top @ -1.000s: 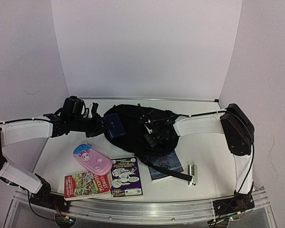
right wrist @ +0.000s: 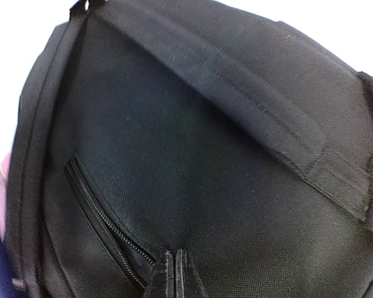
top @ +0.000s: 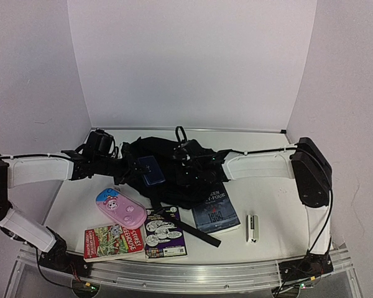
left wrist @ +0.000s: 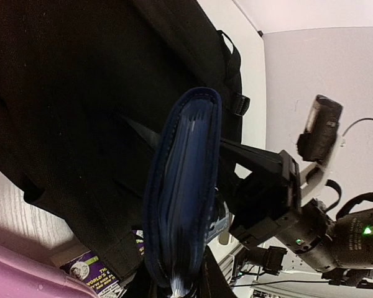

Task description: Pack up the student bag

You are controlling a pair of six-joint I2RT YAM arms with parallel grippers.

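Observation:
A dark navy, stitched-edge notebook stands upright in the left wrist view, its lower end between the fingers of my left gripper. From above, the notebook is over the left part of the black bag. In the right wrist view the bag fills most of the picture, with a zipped pocket. My right gripper has its fingertips together beside that zip, and creases in the fabric run out from them. The bag's main opening cannot be made out.
In front of the bag lie a pink pencil case, a red book, a purple book and a dark blue book, partly under the bag. A bag strap crosses the books. A small white item sits at right.
The bag has slid left along with my right gripper, and its strap has swung left off the white item. The left gripper and notebook have shifted slightly, staying over the bag's left part.

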